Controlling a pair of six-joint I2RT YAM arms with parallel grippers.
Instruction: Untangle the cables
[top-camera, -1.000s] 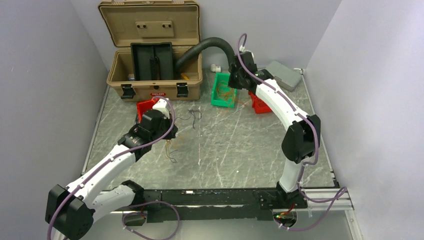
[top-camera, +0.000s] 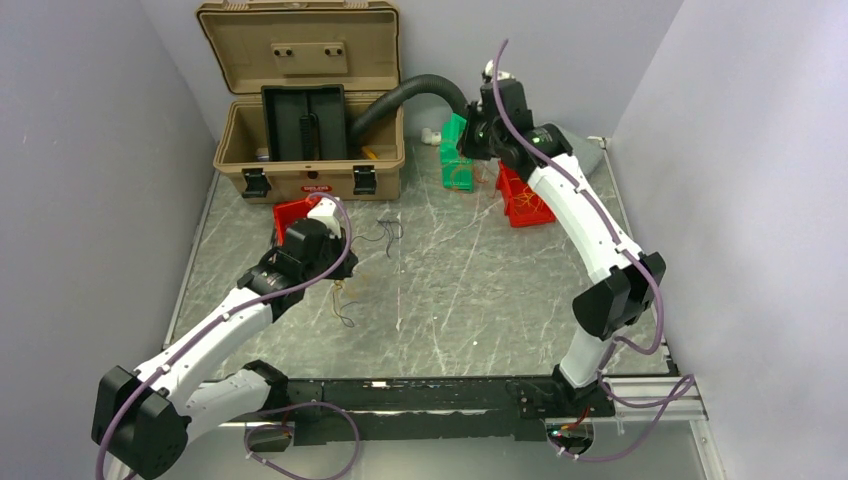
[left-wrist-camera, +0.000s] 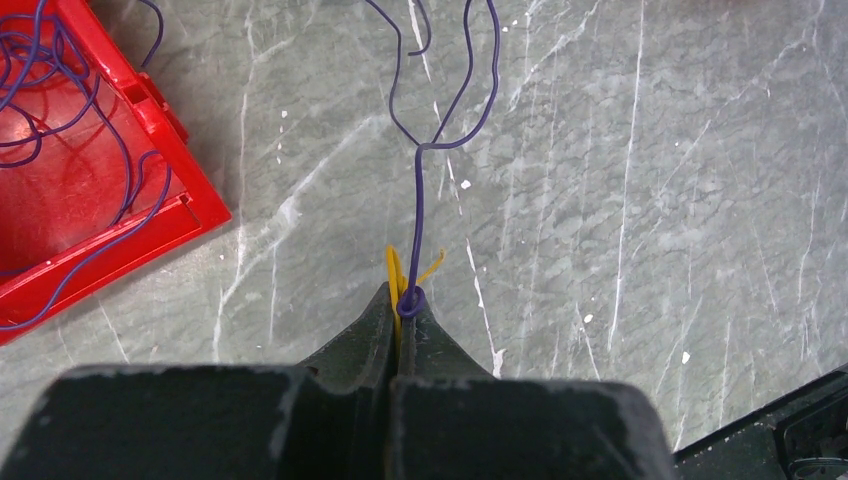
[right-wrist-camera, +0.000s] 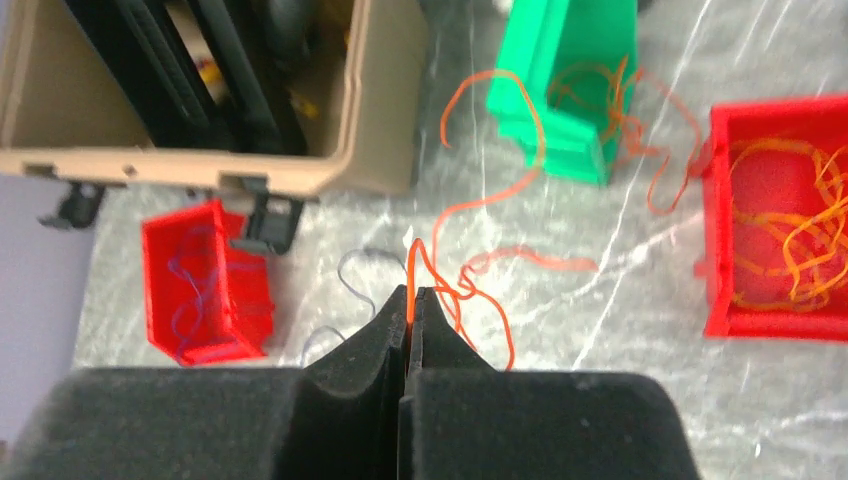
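My left gripper is shut on a thin yellow cable (left-wrist-camera: 393, 268). At its tips a purple cable (left-wrist-camera: 419, 200) makes a small loop around or against the yellow one and runs away across the tabletop; which of the two is unclear. My right gripper, raised at the back, is shut on an orange cable (right-wrist-camera: 411, 268) that hangs in loose bends. More orange cable (right-wrist-camera: 620, 105) spills from the green bin (right-wrist-camera: 570, 135), which stands tipped up. Yellow-orange cables (right-wrist-camera: 800, 240) lie in the right red bin (right-wrist-camera: 720, 220).
Purple cables (left-wrist-camera: 75, 70) lie in the left red bin (left-wrist-camera: 150, 110), with one strand over its rim. The open tan toolbox (top-camera: 290, 180) and its black hose (top-camera: 420, 85) stand at the back. The front middle of the table (top-camera: 480, 300) is mostly clear.
My right gripper rose and moved back and slightly right. The green bin swung and shifted, and went from flat to tipped up. The left arm looks still.
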